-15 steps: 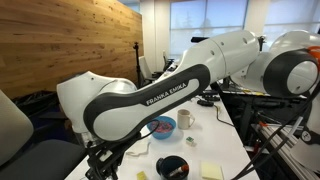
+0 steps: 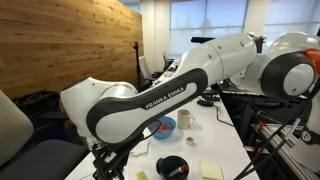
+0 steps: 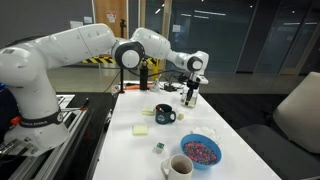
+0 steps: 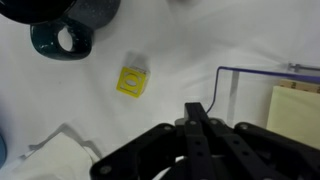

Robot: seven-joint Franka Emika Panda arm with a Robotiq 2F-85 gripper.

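Observation:
My gripper is shut, with the thin edge of a clear box between its fingers, and points down over the white table. A small yellow block (image 4: pixel 132 81) lies apart from the fingertips, up and to the left in the wrist view. Beyond it stands a dark mug (image 4: pixel 92 10), partly cut off by the frame; exterior view 2 shows the same mug (image 3: pixel 172 113) upright. In exterior view 1 the gripper hangs low at the near left, partly hidden by the arm's own bulk.
A blue bowl (image 3: pixel 203 139) with reddish contents, a pale mug (image 3: pixel 180 168) and a small greenish block (image 3: pixel 159 147) share the table. A yellow pad (image 2: pixel 211 170) lies right of the dark mug. A white cloth (image 4: pixel 57 158) and a tan box-like object (image 4: pixel 296 122) flank my gripper.
In exterior view 1 the arm's wrist and hand have shifted slightly to the right. The objects on the table look unmoved.

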